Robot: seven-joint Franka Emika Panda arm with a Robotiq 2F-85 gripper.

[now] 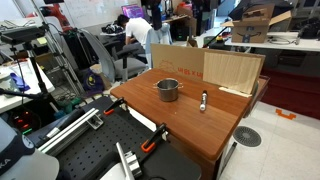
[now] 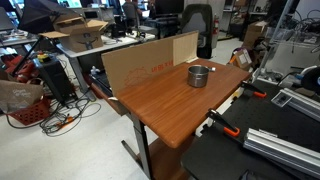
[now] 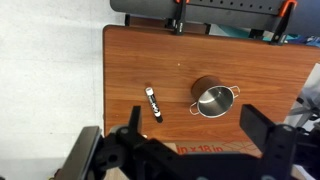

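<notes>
A metal pot [image 1: 168,90] with two side handles stands upright on the wooden table [image 1: 190,130]. Beside it, apart, is a small white-and-dark marker-like item [image 1: 203,101]. Seen from above in the wrist view, the pot [image 3: 214,98] is right of centre, and the marker-like item [image 3: 153,104] lies left of it. My gripper is open, its dark fingers spread wide at left and right of the lower frame, nothing held between them. In exterior view 1 the dark gripper parts hang at the top edge, well above the table. Exterior view 2 shows the pot [image 2: 198,76] without the gripper.
A tan cardboard panel [image 2: 150,66] stands along the table's far side. Black rails and orange-tipped clamps [image 1: 155,137] line the near edge. Bare tabletop surrounds the pot. Shelving and boxes [image 2: 80,36] stand farther back, clear of the table.
</notes>
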